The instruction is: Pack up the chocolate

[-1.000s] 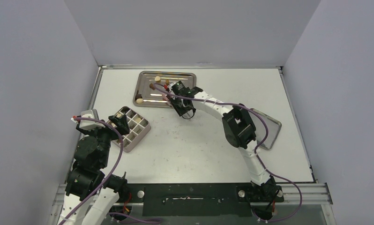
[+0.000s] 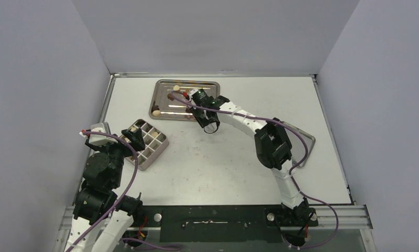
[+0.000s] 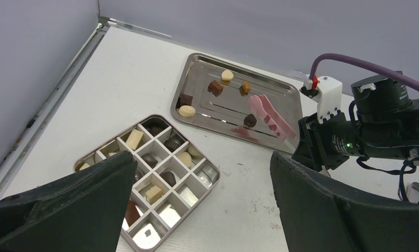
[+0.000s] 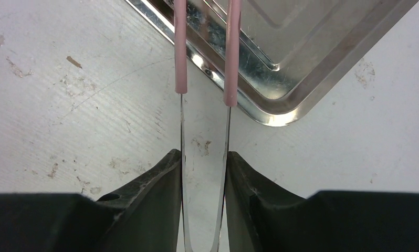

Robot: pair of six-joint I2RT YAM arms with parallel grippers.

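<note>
Chocolates lie on the steel tray point(image 2: 165, 105) at the back: a pale oval point(image 3: 187, 111), a brown cube point(image 3: 215, 88), a caramel piece point(image 3: 244, 88), a dark piece point(image 3: 250, 120) and others. My right gripper has its pink-tipped tongs part open over the tray's corner, with no piece visible between them; the upper end of the tips is out of frame. The compartment box point(image 3: 160, 212) at the left holds chocolates in several cells, others empty. My left gripper stands open over the table beside the box, nothing between its fingers.
An empty grey tray point(image 2: 305, 147) lies at the right. The table's middle point(image 2: 207, 168) is clear. Walls border the table at left, back and right.
The right arm has shifted slightly, its elbow moving right and its gripper rising a little over the tray. The left arm has stayed still.
</note>
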